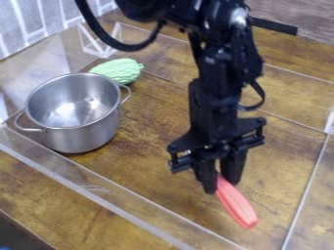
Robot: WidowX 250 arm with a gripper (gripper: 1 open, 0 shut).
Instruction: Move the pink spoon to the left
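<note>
A long, ridged pink thing (235, 203) slants down and to the right from my gripper (214, 180), which is shut on it. Its upper end is hidden between the dark fingers, and the rest sticks out below them. The pink thing and gripper are over the right front of the wooden table; whether the lower tip clears the surface is hard to tell.
A silver pot (76, 112) with two handles stands at the left. Behind it lies a green ridged thing (117, 70). A clear low wall (98, 186) runs along the front left edge. Bare wood lies between pot and gripper.
</note>
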